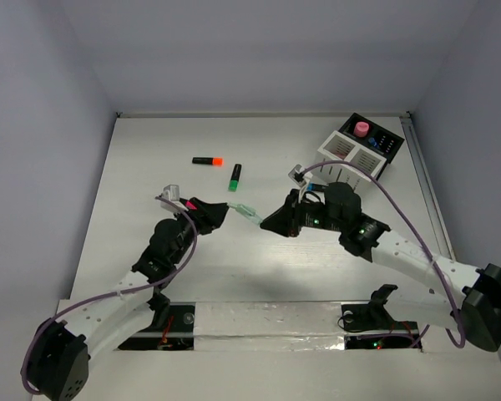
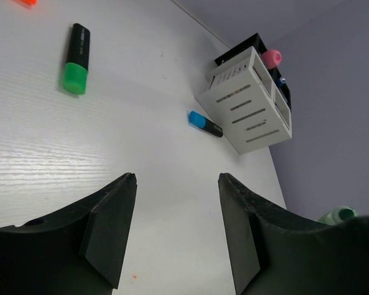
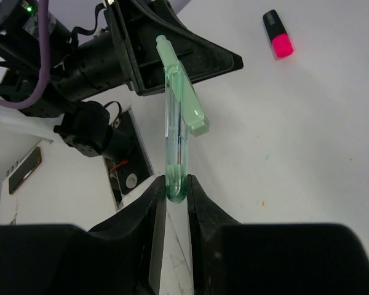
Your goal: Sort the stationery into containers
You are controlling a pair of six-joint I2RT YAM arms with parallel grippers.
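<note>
My right gripper is shut on the clear lower end of a pale green pen [image 3: 176,135], which points up and away from its fingers. In the top view the pen [image 1: 246,212] bridges the space between both grippers. The left gripper is open, with only bare table showing between its fingers; the pen's green end [image 2: 338,214] shows beside the right finger, outside the fingers. Highlighters lie on the table: orange-ended [image 1: 207,161], green-ended [image 1: 235,177], pink-ended [image 3: 278,35] and blue-ended [image 2: 206,124].
At the back right stands a white slotted box [image 1: 351,157] with two compartments. Against it sits a black container [image 1: 388,144] holding a pink item [image 1: 361,129] and something blue. The table's middle [image 1: 267,259] is clear in front of the grippers.
</note>
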